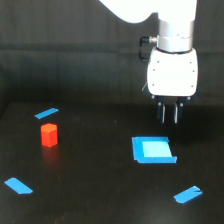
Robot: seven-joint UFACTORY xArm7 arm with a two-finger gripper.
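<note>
My gripper hangs from the white arm at the upper right, fingers pointing down and set apart, with nothing visible between them. It is above and behind a pale square edged with blue tape on the dark table. Far to the left of the gripper, a red cube rests on the table by itself.
Strips of blue tape mark the table behind the cube, with another strip at the front left and one at the front right. Bare dark table lies between the cube and the square. A dark curtain hangs behind.
</note>
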